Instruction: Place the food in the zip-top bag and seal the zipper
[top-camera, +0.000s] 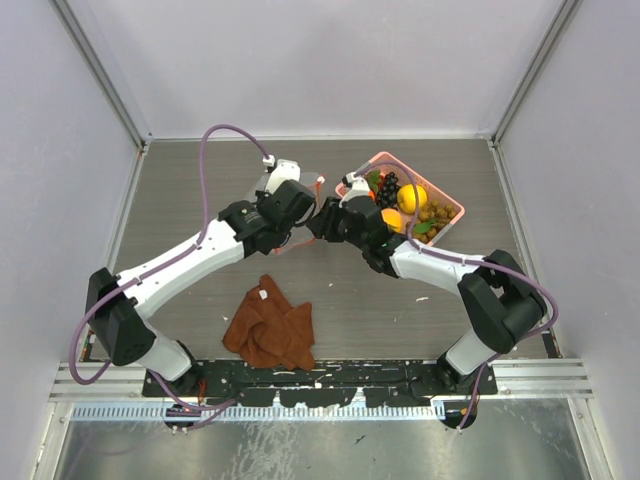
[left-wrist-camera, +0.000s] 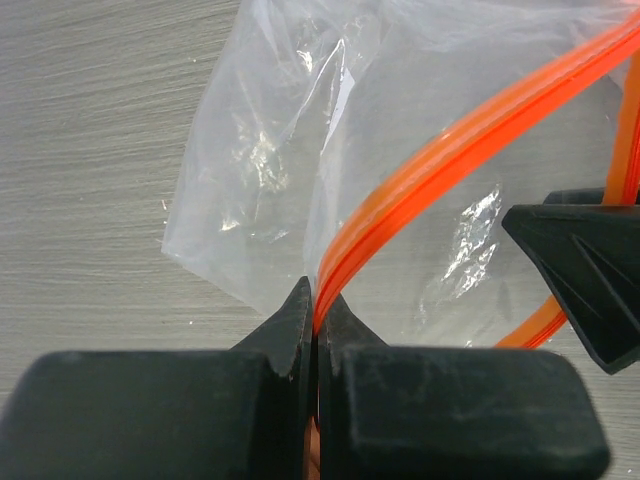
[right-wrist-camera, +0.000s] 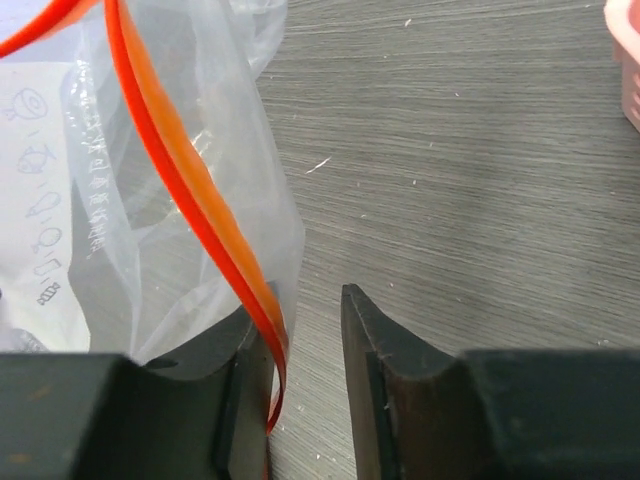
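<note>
The clear zip top bag (left-wrist-camera: 400, 170) with its orange zipper strip (left-wrist-camera: 440, 155) stands spread open in the left wrist view, with no food visible inside. My left gripper is shut on that strip. My right gripper stands part open at the opposite side of the bag's mouth. Its left finger is against the orange edge (right-wrist-camera: 205, 205), and a gap separates that edge from the right finger. Food lies in the pink basket, including a yellow fruit (top-camera: 411, 198), dark grapes (top-camera: 387, 190) and an orange (top-camera: 391, 219).
The pink basket (top-camera: 459, 211) stands just right of and behind my right gripper. A crumpled brown cloth (top-camera: 270, 328) lies on the table in front of the bag. The table's right front and far left are clear.
</note>
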